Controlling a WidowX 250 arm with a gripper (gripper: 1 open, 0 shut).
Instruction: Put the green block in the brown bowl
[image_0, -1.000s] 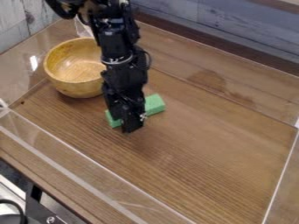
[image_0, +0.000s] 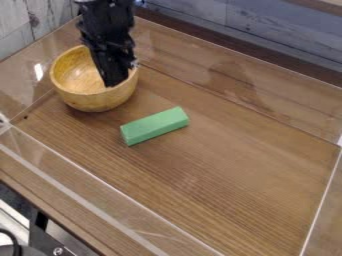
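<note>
The green block (image_0: 155, 126) lies flat on the wooden table, to the right of and in front of the brown bowl. The bowl (image_0: 78, 98) stands upright at the left, its inside partly hidden behind the arm. My black gripper (image_0: 111, 71) is over the bowl's right side, apart from the block. No green shows at its fingers. Blur and the steep angle hide how wide the fingers stand.
A low clear plastic wall (image_0: 287, 35) runs along the table's back edge. Cables (image_0: 34, 225) and dark hardware lie at the lower left, beyond the table's edge. The right side of the tabletop (image_0: 241, 150) is bare.
My gripper's fingers closed at the green block but did not get hold of it. My gripper has lifted off from over the green block and moved back and left to the bowl. The block stays on the table, in about the same place.
</note>
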